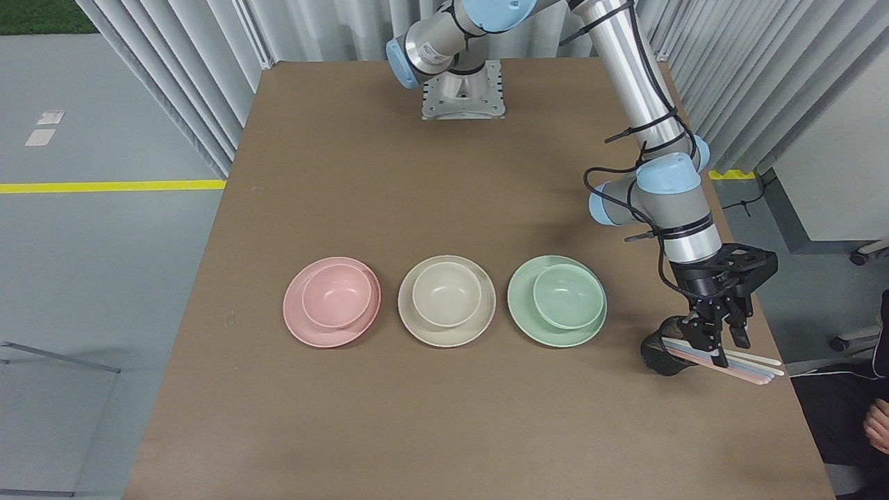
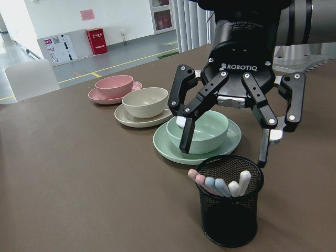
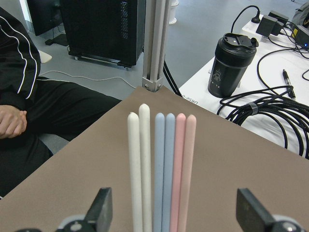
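Note:
A black mesh holder (image 2: 228, 215) stands at the table's right side, with chopsticks in white (image 3: 145, 169), light blue (image 3: 169, 169) and pink (image 3: 188, 159) sticking out. My gripper (image 2: 224, 157) is open just above and around the holder's top, its fingers apart on either side of the chopsticks. Three sets of bowls on plates stand in a row: pink (image 1: 335, 296), cream (image 1: 446, 293) and green (image 1: 567, 296), the green nearest the holder.
The brown table (image 1: 417, 417) is clear in front of and behind the row. A person (image 3: 14, 140) sits beside the right edge; a white side table with a tumbler (image 3: 231, 65) and coiled cables stands beyond it.

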